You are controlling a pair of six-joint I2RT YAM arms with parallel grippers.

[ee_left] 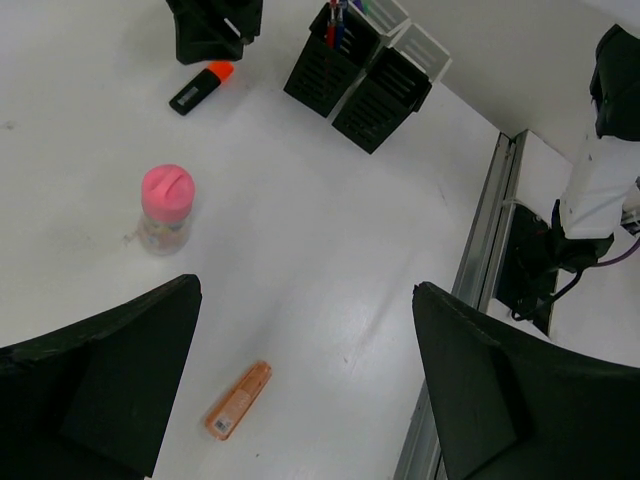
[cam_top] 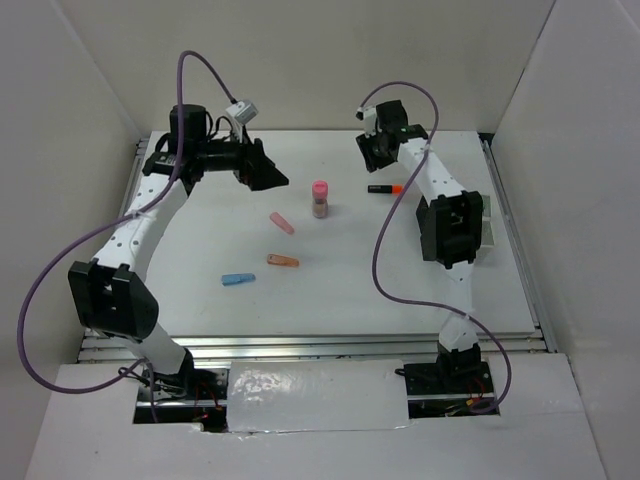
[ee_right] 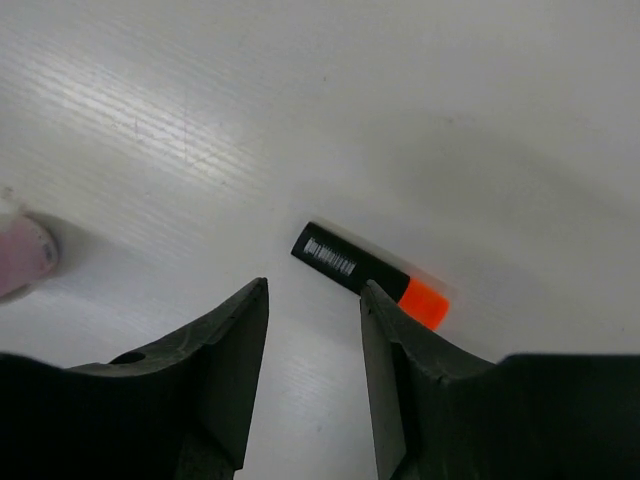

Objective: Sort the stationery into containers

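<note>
A black marker with orange end point(ee_right: 349, 265) lies on the white table, under my right gripper, which is part open with nothing between its fingers. My left gripper hangs open and empty at the upper left in the top view. A pink-capped jar point(cam_top: 320, 198) stands mid-table; a pink piece point(cam_top: 281, 223), an orange piece point(cam_top: 283, 261) and a blue piece point(cam_top: 238, 279) lie loose. Black mesh containers point(ee_left: 319, 79) with pens sit at the right, partly hidden by my right arm in the top view.
Pale compartments point(cam_top: 486, 232) adjoin the black containers on the right. The table front is mostly clear. Walls enclose the back and sides; a metal rail point(cam_top: 310, 343) runs along the front edge.
</note>
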